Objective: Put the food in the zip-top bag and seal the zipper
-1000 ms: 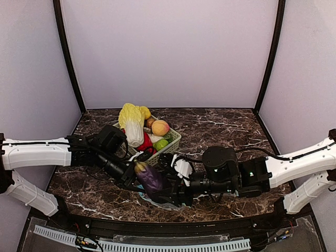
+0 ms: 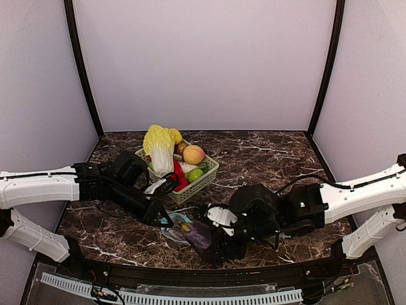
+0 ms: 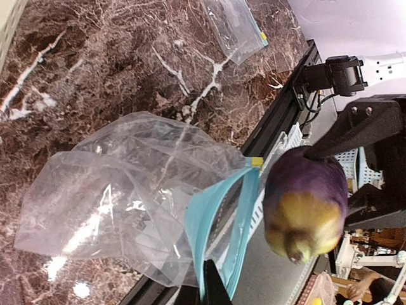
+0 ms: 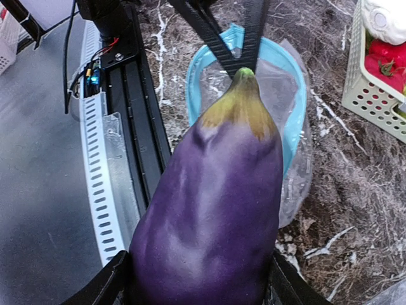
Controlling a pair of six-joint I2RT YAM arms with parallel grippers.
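The purple eggplant [image 4: 209, 190] is gripped by my right gripper [image 2: 219, 244], which is shut around its thick end. Its yellowish stem end points toward the mouth of the clear zip top bag [image 3: 108, 210]. The bag's light-blue rim [image 3: 238, 219] stands open in a loop, and the eggplant [image 3: 304, 203] is outside it, beside the opening in the left wrist view. My left gripper is shut on the blue rim at one side. In the right wrist view, the left fingers [image 4: 254, 32] appear close behind the stem; contact cannot be judged.
A pale green basket [image 2: 202, 183] holds a cabbage [image 2: 160, 145], a peach [image 2: 193, 154] and other produce behind the arms. Another clear bag [image 3: 235, 28] lies flat on the marble table. The back right of the table is clear. A dark rail [image 2: 190, 270] runs along the front edge.
The eggplant has moved toward the front edge and slightly right with my right gripper, uncovering more of the blue rim. The left gripper has shifted only slightly.
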